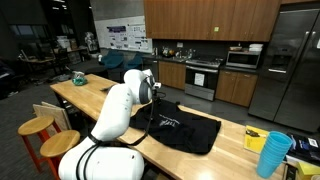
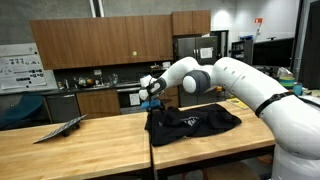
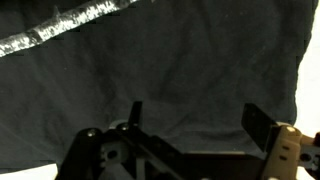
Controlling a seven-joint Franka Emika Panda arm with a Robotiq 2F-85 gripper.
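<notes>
A dark, nearly black cloth lies spread over the wooden table, with some folds. In the wrist view the cloth fills most of the picture, and a pale patterned strip crosses its upper left. My gripper stands open above the cloth, its two fingers wide apart and nothing between them. In exterior view 2 the gripper is over the cloth's far left part; how high it hangs there is hard to tell.
A blue cup stack stands at the table's right end, near a yellow item. Wooden stools stand left of the table. Bare table is free at the left in exterior view 2.
</notes>
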